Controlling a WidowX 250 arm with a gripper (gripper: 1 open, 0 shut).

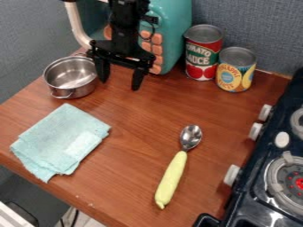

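Observation:
My black gripper [119, 73] hangs over the back left of the wooden table, just right of a steel pot [71, 80] and in front of a teal toy oven or rack [172, 27]. Its two fingers are apart, with nothing visible between them. A light blue folded cloth [57, 142] lies at the front left. A spoon with a pale yellow handle [171, 179] lies at the front middle.
A red tomato can [203, 53] and a yellow can [236, 69] stand at the back right. A black stove [267, 195] borders the table on the right. The table's middle is clear.

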